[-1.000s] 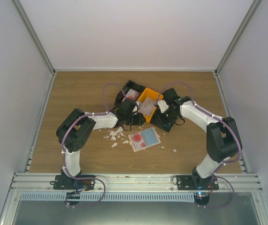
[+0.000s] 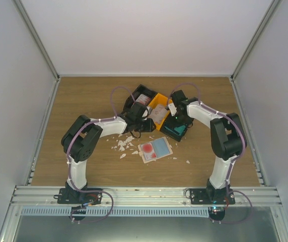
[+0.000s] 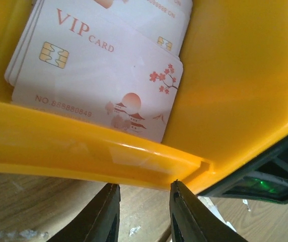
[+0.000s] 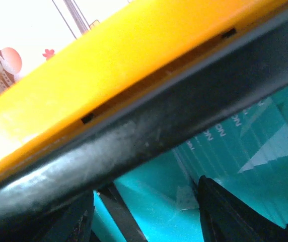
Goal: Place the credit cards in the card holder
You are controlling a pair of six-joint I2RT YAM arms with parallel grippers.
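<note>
White VIP cards lie stacked in the yellow tray. Teal cards fill the black tray on its right. Flat on the table in front is what looks like the card holder, with a red-patterned panel and a pale blue one. My left gripper is at the yellow tray's near wall; its fingers stand apart, with table showing between them and no card visible there. Over the teal cards, my right gripper is open, with its fingertips down near them and a dark strip showing between.
A further black tray with red and white cards adjoins the yellow tray on the left. White scraps litter the table left of the holder. The front of the table is otherwise clear.
The right arm has shifted a little left, its gripper moving slightly over the right-hand black tray and uncovering teal cards. The left arm and the holder look unmoved.
</note>
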